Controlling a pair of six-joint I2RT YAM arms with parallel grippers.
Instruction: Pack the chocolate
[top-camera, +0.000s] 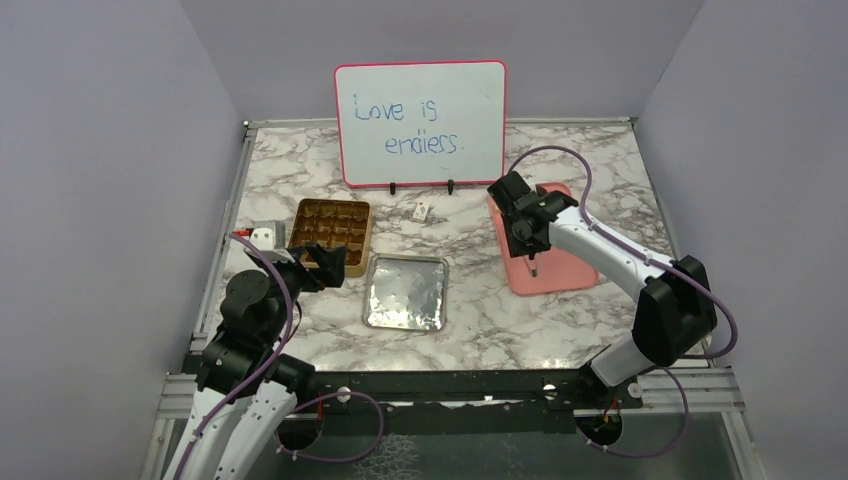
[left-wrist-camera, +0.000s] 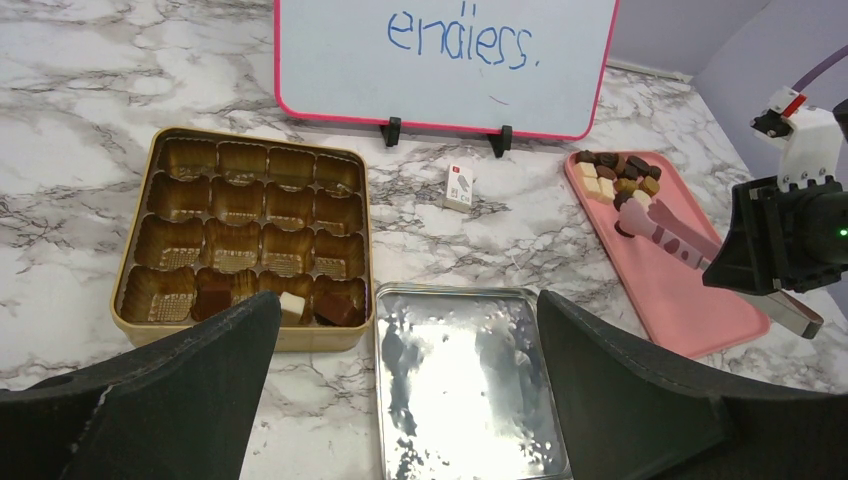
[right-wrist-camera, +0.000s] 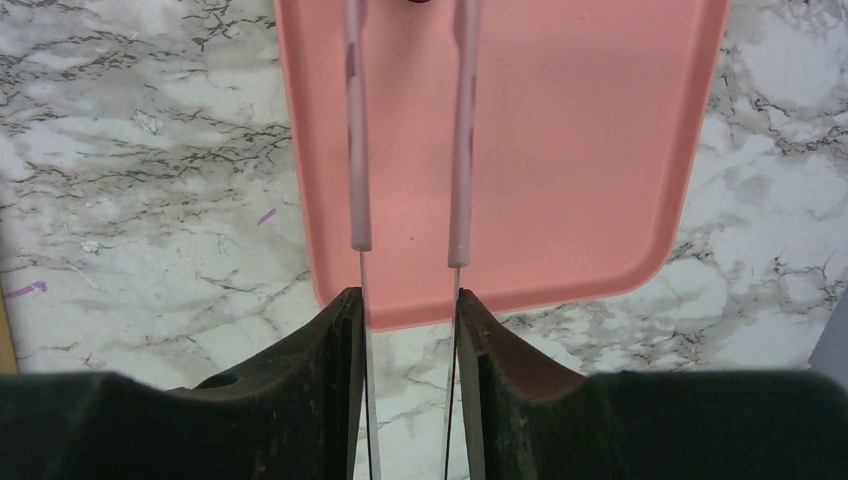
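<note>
My right gripper is shut on metal tongs (right-wrist-camera: 361, 150) with pink-coated tips. These tongs reach over the pink tray (left-wrist-camera: 690, 325), their tips among or above the chocolates (left-wrist-camera: 607, 170) at its far end. Between the tips, a sliver of something dark shows at the top edge of the right wrist view; whether they touch it I cannot tell. The gold-brown box (left-wrist-camera: 262, 170) has many compartments. In its front row sit two dark chocolates (left-wrist-camera: 333, 307) and a cream one (left-wrist-camera: 291, 308). My left gripper hovers open and empty near the box's front.
An empty silver tray (top-camera: 405, 290) lies between box and pink tray. Behind it stands a small white block (top-camera: 421, 211), and further back a whiteboard (top-camera: 420, 120) with handwriting. Bare marble lies between the silver and pink trays.
</note>
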